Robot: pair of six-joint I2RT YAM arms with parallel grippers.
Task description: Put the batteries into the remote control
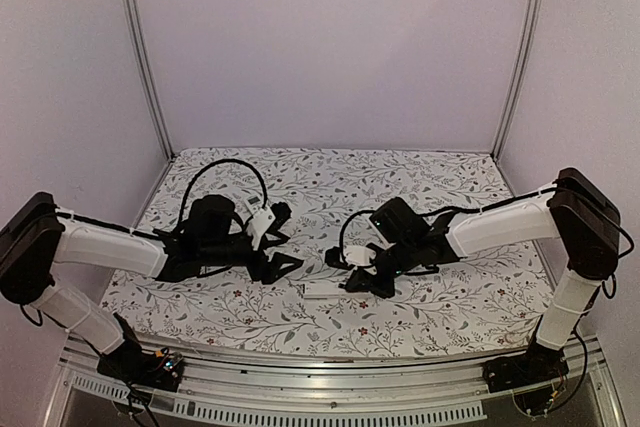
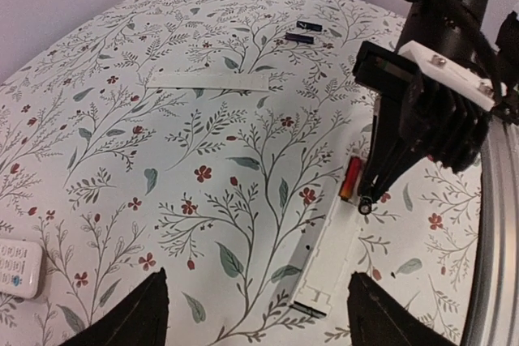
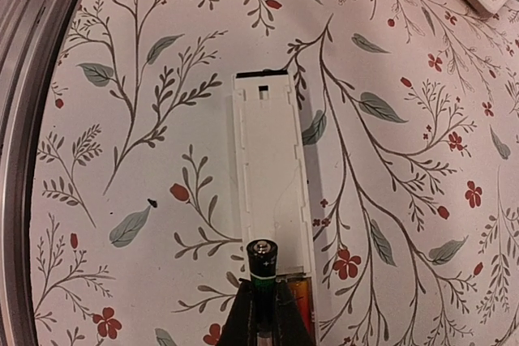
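Note:
The white remote control [image 2: 328,257] lies on the patterned cloth, its long back open upward. In its slot at one end shows a red and orange part [image 3: 302,297]; whether that is a battery or the slot's bottom I cannot tell. My right gripper is shut on a dark battery [image 3: 262,261], whose metal tip sticks out over the slot's end. In the left wrist view this battery's round end [image 2: 366,205] sits right beside the slot; touching or apart is unclear. Off to the remote's left, my left gripper stands open and empty.
A long white strip [image 2: 208,81] lies flat farther back, with two small dark pieces [image 2: 299,38] beyond it. A white device with buttons [image 2: 18,267] rests apart. Between these lies bare cloth. A metal rail [image 1: 300,367] runs along the front edge.

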